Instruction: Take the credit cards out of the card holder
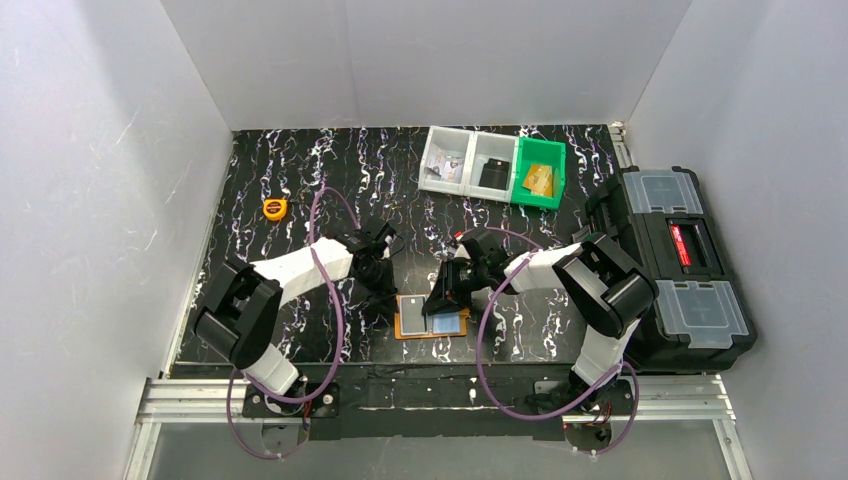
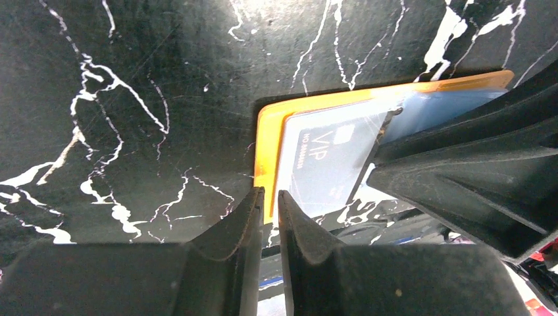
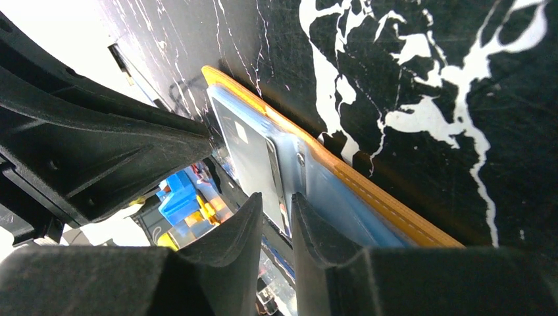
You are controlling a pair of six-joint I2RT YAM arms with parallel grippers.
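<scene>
The card holder [image 1: 458,334], with an orange rim and clear pockets, lies flat near the table's front edge. A pale card marked VIP [image 2: 324,164] lies in its left pocket, its dark edge along the holder's middle. My left gripper is shut at the holder's left rim. Orange rim shows behind the narrow gap between its fingertips; whether the rim is pinched I cannot tell. My right gripper stands slightly open at the middle of the holder. Its fingers straddle the card's dark edge [image 3: 276,172] in the right wrist view, without closing on it.
A divided white and green tray [image 1: 467,187] stands at the back, with several small items in it. On the right is a black toolbox [image 1: 683,265]. A yellow tape measure [image 1: 274,209] lies at the left. Open table lies behind the holder.
</scene>
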